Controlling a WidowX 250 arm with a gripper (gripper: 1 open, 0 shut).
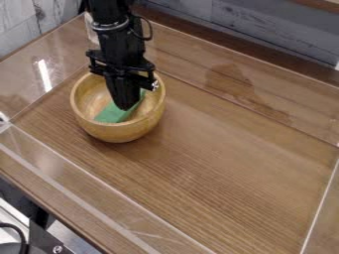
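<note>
A round tan wooden bowl (103,129) sits on the table at the upper left, with a green object (117,113) lying inside it. My black gripper (122,97) reaches down from the top into the bowl, over the green object. I see nothing clearly held between its fingers, which look close together; the tips partly cover the green object.
The wooden table (225,179) is clear across the middle and right. Black cables (16,236) lie at the lower left edge, beyond the table.
</note>
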